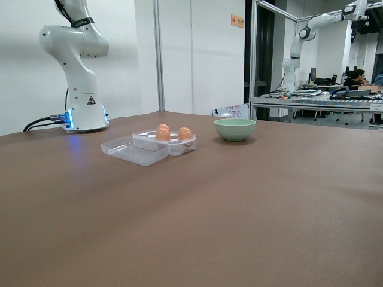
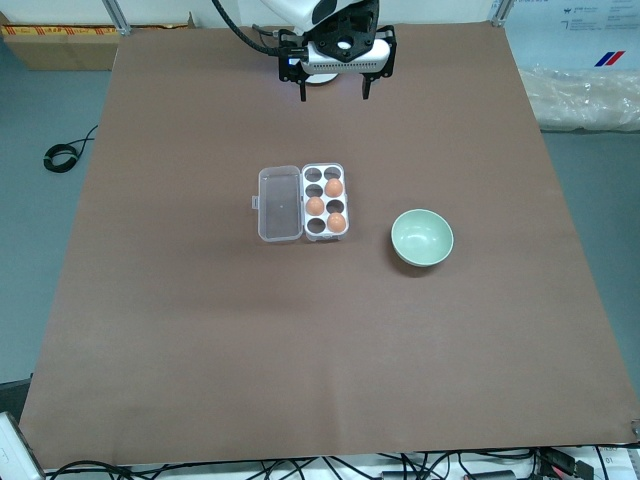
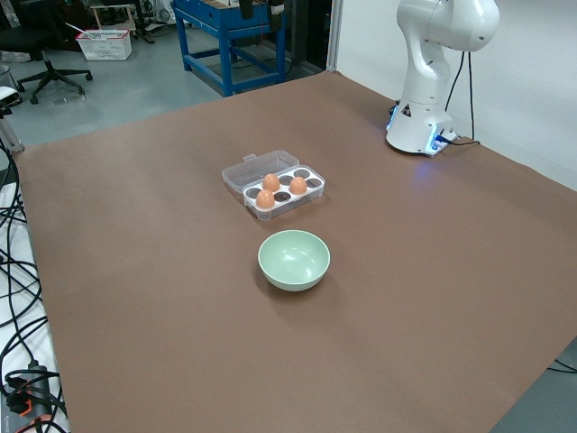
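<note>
A clear plastic egg carton (image 2: pixel 325 225) lies open mid-table, its lid (image 2: pixel 280 205) to the left, holding several brown eggs (image 2: pixel 334 188) among empty wells. A pale green bowl (image 2: pixel 422 237) sits to its right in the left camera view, empty. My gripper (image 2: pixel 334 88) hangs at the back of the table in that view, well away from carton and bowl, its two black fingers apart with nothing seen between them. In the top and right views the carton (image 1: pixel 179 146) (image 3: pixel 284 198) and bowl (image 1: pixel 235 129) (image 3: pixel 294 261) show clearly.
The brown table (image 2: pixel 330 350) is otherwise clear, with wide free room around carton and bowl. My white arm base (image 3: pixel 415 126) stands at the back edge near a wall. Cables run along one table edge outside the surface.
</note>
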